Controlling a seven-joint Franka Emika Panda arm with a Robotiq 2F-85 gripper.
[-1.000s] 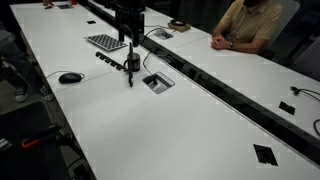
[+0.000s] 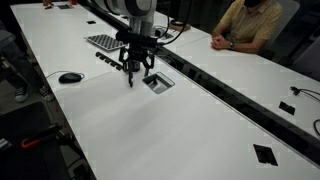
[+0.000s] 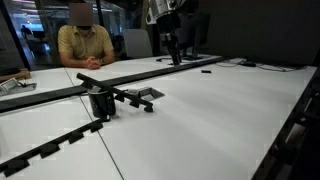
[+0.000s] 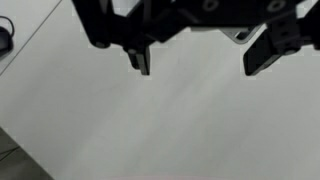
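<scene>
My gripper is open, its two black fingers [image 4: 144,58] wide apart with only bare white tabletop between them in the wrist view. In exterior view 1 the gripper [image 2: 140,70] hangs over the far part of the table and largely covers a dark cup there. Exterior view 2 shows that cup [image 3: 102,104] clearly, with black bars lying across its top. Beside it is a rectangular metal cable port set into the tabletop, with something dark in it. A corner of the cable port appears at the top of the wrist view.
A black knobbed strip [image 3: 52,150] lies near the cup. A muffin tin [image 2: 103,42] sits farther back, and a dark mouse [image 2: 70,77] with a cable is at the left edge. A person [image 2: 243,25] sits behind the table. Its middle is clear.
The arm has come forward and lower in exterior view 1, so the gripper now covers the cup that stood in plain sight. The objects on the table have not visibly moved.
</scene>
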